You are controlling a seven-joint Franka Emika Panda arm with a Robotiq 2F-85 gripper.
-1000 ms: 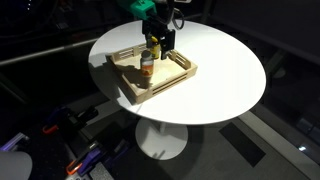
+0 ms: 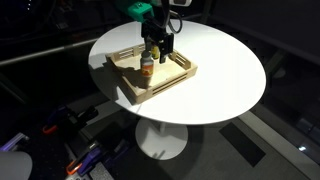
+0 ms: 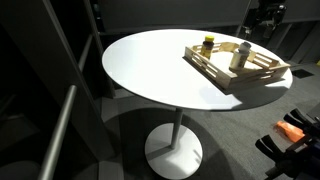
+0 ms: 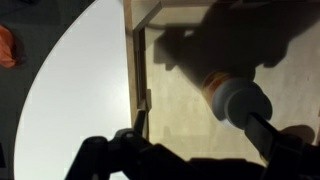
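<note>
A shallow wooden tray [image 2: 183, 76] sits on the round white table. Inside it stands a bottle with an orange label [image 2: 147, 66], towards the tray's near left side. A yellow-capped bottle [image 3: 208, 44] also shows in the tray in the second exterior view. Above the tray hangs my gripper [image 2: 159, 48], open. In the wrist view a grey-white cap [image 4: 245, 101] over an orange label lies close to the right finger [image 4: 264, 138]. Nothing is gripped; part of the bottle is hidden under its own cap.
The tray's wooden wall [image 4: 137, 75] rises left of the bottle in the wrist view. Bare white table [image 2: 225, 75] lies to the tray's right. An orange object [image 3: 290, 131] is off the table at lower right.
My gripper and arm have come down slightly over the tray. The bottles and the tray stay where they were.
</note>
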